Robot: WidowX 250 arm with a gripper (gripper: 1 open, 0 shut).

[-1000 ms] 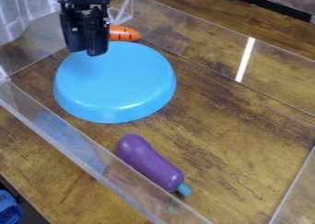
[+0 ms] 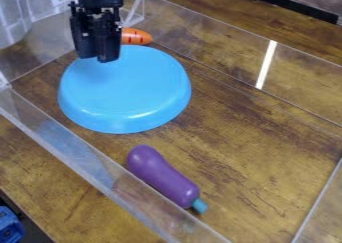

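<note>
My black gripper (image 2: 98,42) hangs at the upper left, over the back rim of a round blue plate or disc (image 2: 124,92). Whether its fingers are open or shut is unclear. An orange carrot-like object (image 2: 134,36) lies just behind it, partly hidden. A purple eggplant-like toy (image 2: 163,177) with a teal tip lies on the wooden surface at the lower middle, apart from the plate.
Clear plastic walls (image 2: 78,175) border the wooden floor (image 2: 247,137) on several sides. The right half of the floor is bare. A blue object (image 2: 8,227) shows outside the wall at the bottom left corner.
</note>
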